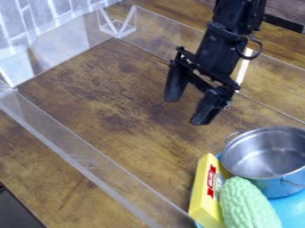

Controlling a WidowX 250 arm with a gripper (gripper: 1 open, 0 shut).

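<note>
My black gripper [191, 98] hangs over the middle-right of the wooden table, its two fingers spread apart, with nothing visible between them. A silver metal pot [266, 156] stands at the right below it. A yellow box [205, 191] with a red label and a pale green textured item [251, 205] lie at the bottom right, beside the pot, on something blue.
Clear acrylic walls border the table on the left and back. A pale stick-like object [244, 67] lies behind the gripper at the upper right. The middle and left of the table are bare.
</note>
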